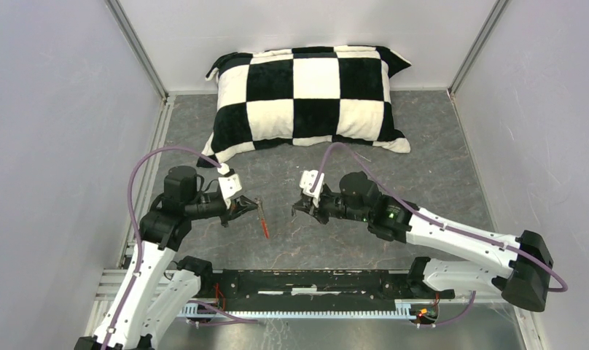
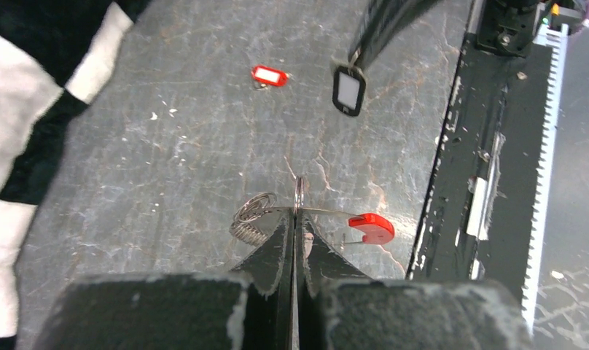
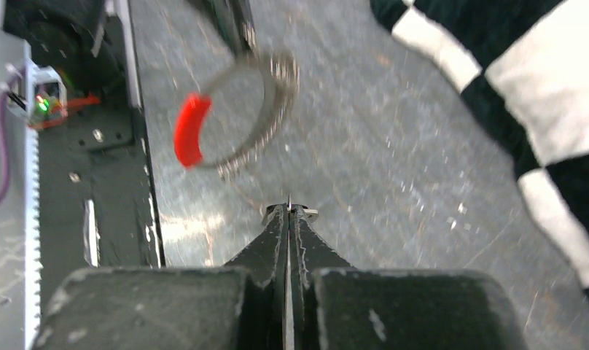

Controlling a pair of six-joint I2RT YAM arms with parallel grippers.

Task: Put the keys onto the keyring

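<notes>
My left gripper is shut on the metal keyring [image 2: 251, 226], which has a red handle piece [image 2: 372, 228] and hangs level with its tips in the left wrist view. My right gripper is shut on a dark key tag with a white label, facing the keyring from the right. A small red-and-white tag [image 2: 268, 75] with metal beside it lies on the grey floor beyond, in the left wrist view. The keyring appears blurred in the right wrist view.
A checkered cushion [image 1: 316, 102] fills the back of the enclosure. Side walls [image 1: 532, 131] bound the grey floor [image 1: 437, 182]. A black rail [image 1: 350, 281] runs along the front. The floor between cushion and rail is mostly clear.
</notes>
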